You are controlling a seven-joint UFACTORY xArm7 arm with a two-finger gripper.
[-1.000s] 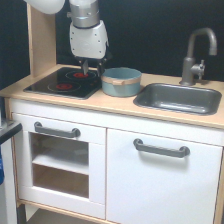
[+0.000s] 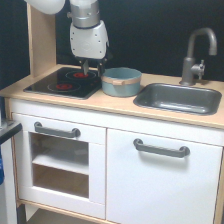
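A grey-green pot [image 2: 122,84] with brownish handles rests on the wooden counter, between the stove and the sink. From the upper left, the white and grey arm reaches down, and its dark gripper [image 2: 93,69] is over the back right part of the stovetop [image 2: 62,84]. The gripper is left of the pot, near its rim; whether they touch cannot be made out. Its fingers stand well apart.
A sink [image 2: 178,98] with a tall grey faucet [image 2: 198,55] takes up the counter's right side. Below are a toy oven [image 2: 62,160] with a dark handle and a white cabinet door [image 2: 160,185]. A wooden post [image 2: 42,45] rises behind the stove's left side.
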